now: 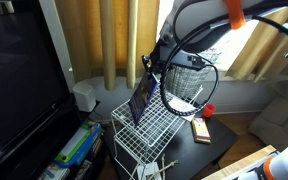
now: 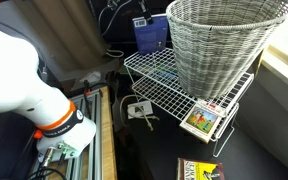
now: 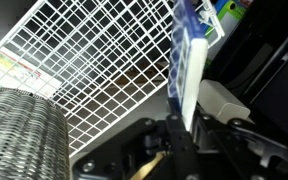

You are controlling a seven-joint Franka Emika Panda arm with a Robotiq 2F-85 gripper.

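My gripper (image 1: pixel 153 68) is shut on the upper end of a thin, dark blue book or box (image 1: pixel 141 100), which hangs down over the white wire rack (image 1: pixel 154 143). In the wrist view the book (image 3: pixel 188 65) runs away from the fingers, its pale edge toward the camera, with the rack's grid (image 3: pixel 94 60) beneath and beside it. Exterior view 2 shows the blue book (image 2: pixel 152 36) upright at the rack's far end. Whether its lower edge touches the wires I cannot tell.
A tall wicker basket (image 2: pixel 224 45) stands on the rack's other end. A colourful box (image 2: pixel 201 120) lies near it, and a yellow-red one (image 2: pixel 199 170) is on the dark table. More books (image 1: pixel 77 146) stand left of the rack. A red cup (image 1: pixel 209 110) is at right.
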